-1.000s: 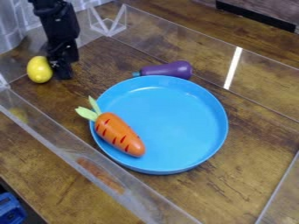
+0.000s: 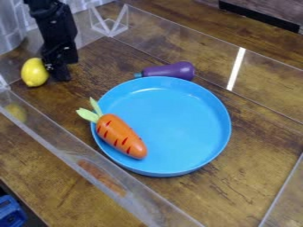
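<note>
A yellow lemon (image 2: 34, 73) lies on the wooden surface at the far left, against the clear side wall. My black gripper (image 2: 63, 71) is down just to the right of it, its fingers open and low to the surface. An orange toy carrot (image 2: 119, 136) with pale green leaves rests on the left part of a blue plate (image 2: 178, 120). A purple eggplant (image 2: 166, 71) lies behind the plate.
Clear plastic walls border the wooden area (image 2: 254, 151) on the left and toward the front left. A white strip (image 2: 236, 67) is at the back right. The right side of the surface is free.
My gripper has shifted slightly to the left, toward the lemon, and the lemon looks slightly shifted left. The plate, carrot and eggplant are unchanged.
</note>
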